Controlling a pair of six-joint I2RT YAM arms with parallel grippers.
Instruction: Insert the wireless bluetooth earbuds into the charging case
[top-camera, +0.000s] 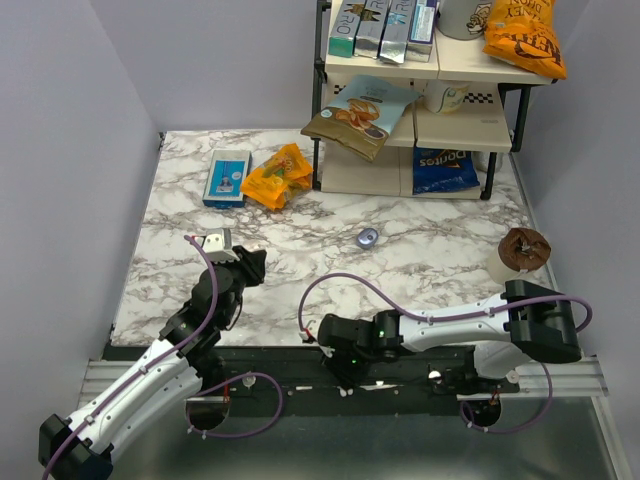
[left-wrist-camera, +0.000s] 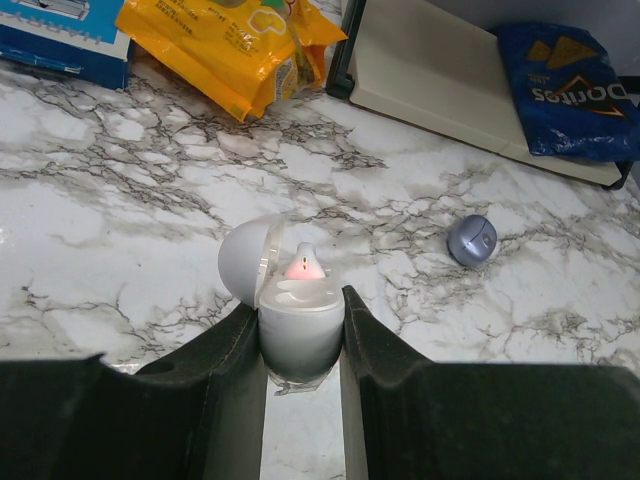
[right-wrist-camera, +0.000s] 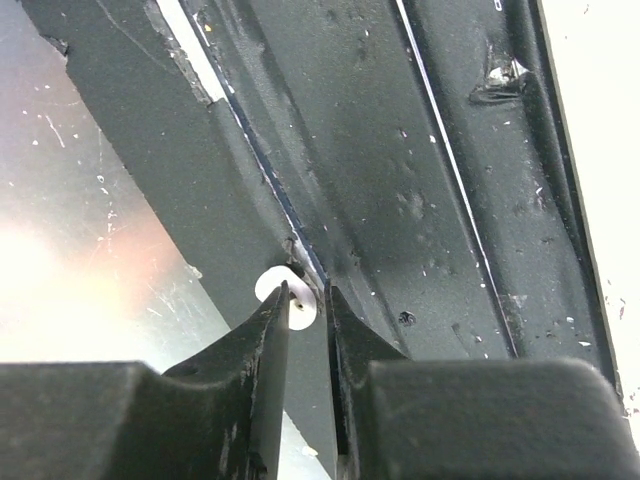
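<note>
My left gripper is shut on a white charging case (left-wrist-camera: 300, 335) with its lid (left-wrist-camera: 245, 255) flipped open and a small pinkish light inside. From above, that gripper (top-camera: 250, 260) hangs over the left part of the marble table (top-camera: 300, 250). My right gripper is part open, pointing down at the dark strip along the table's front edge. A small white round piece (right-wrist-camera: 300, 312) shows behind and beside its fingertips; whether it is between them I cannot tell.
A grey-blue mouse-like object (top-camera: 366, 238) lies mid-table. A blue box (top-camera: 226, 180), orange snack bag (top-camera: 275, 178) and shelf rack (top-camera: 360, 175) are at the back, a brown-lidded container (top-camera: 518, 258) at the right.
</note>
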